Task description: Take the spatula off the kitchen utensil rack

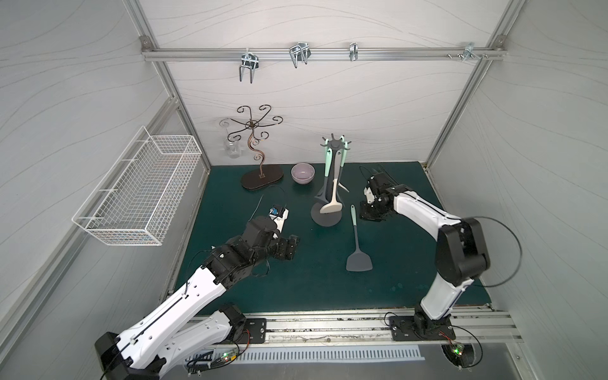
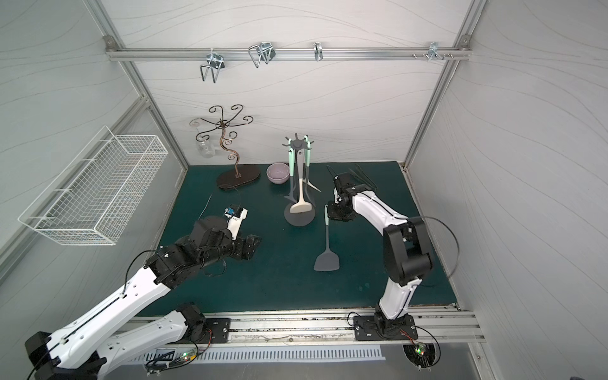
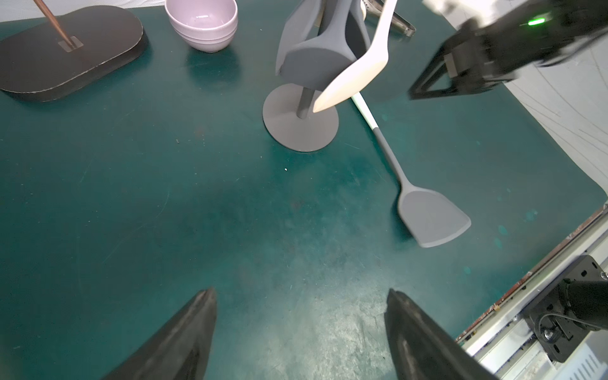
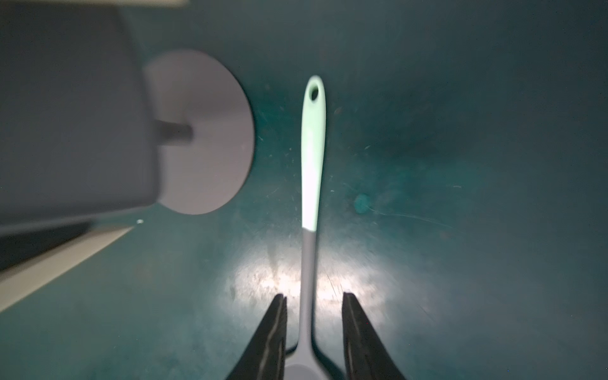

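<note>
A spatula with a grey blade (image 1: 359, 261) and a pale green handle lies flat on the table, in front and to the right of the utensil rack (image 1: 326, 217). In the right wrist view its grey shaft (image 4: 307, 266) shows in the gap of my right gripper, whose fingers stand apart on either side. The spatula is on the tabletop, not gripped. Several other utensils, among them a cream-coloured one (image 3: 361, 72), hang on the rack. My left gripper is open and empty over the left-middle of the table, well away from the spatula.
Behind stand a pink bowl stack (image 1: 302, 173) and a curled metal stand (image 1: 261, 176). A white wire basket (image 1: 158, 235) hangs at the left wall. In the right wrist view a hanging utensil's large grey head (image 4: 76, 126) looms close at left. The table's front middle is clear.
</note>
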